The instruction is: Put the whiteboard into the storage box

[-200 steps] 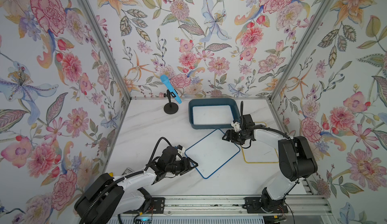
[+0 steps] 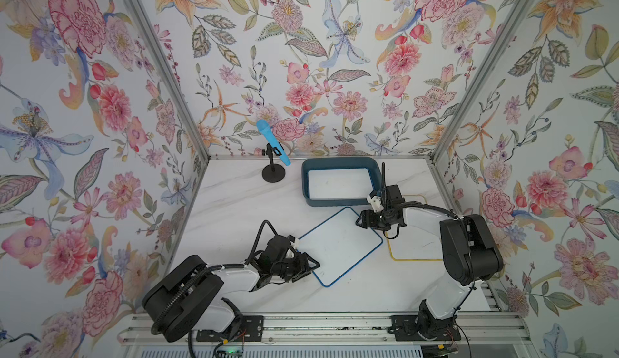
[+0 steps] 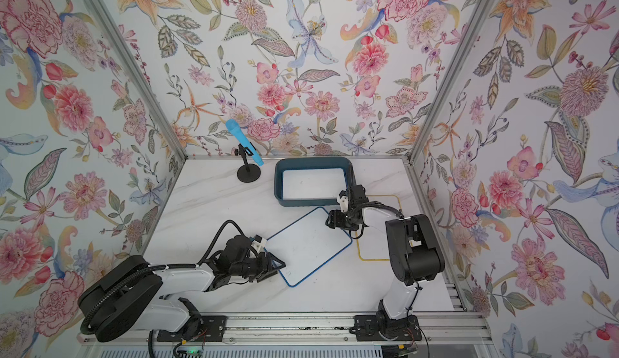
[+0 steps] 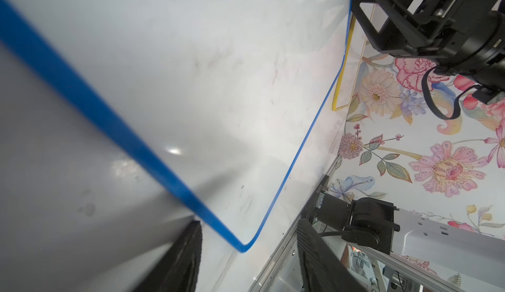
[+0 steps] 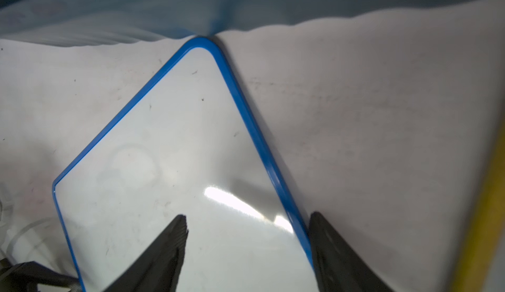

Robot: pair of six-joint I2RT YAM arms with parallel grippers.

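Note:
A blue-edged whiteboard [image 2: 338, 242] lies flat on the table, rotated, in front of the dark teal storage box [image 2: 341, 201]. My left gripper [image 2: 303, 262] is low at the board's near-left corner; in the left wrist view its fingers [image 4: 184, 255] are parted beside the blue edge, with nothing clearly held. My right gripper [image 2: 367, 219] is at the board's back-right edge, standing open, one fingertip beside the blue edge in the right wrist view, the other over the white surface.
A yellow-edged board [image 2: 412, 259] lies at the right under the right arm. A blue microphone [image 2: 270, 135] on a black stand [image 2: 273, 173] stands back left. The table's left part is clear.
My left arm has shifted right, with the whiteboard's near end moved slightly. My right gripper has moved a little toward the front and left since about a second ago.

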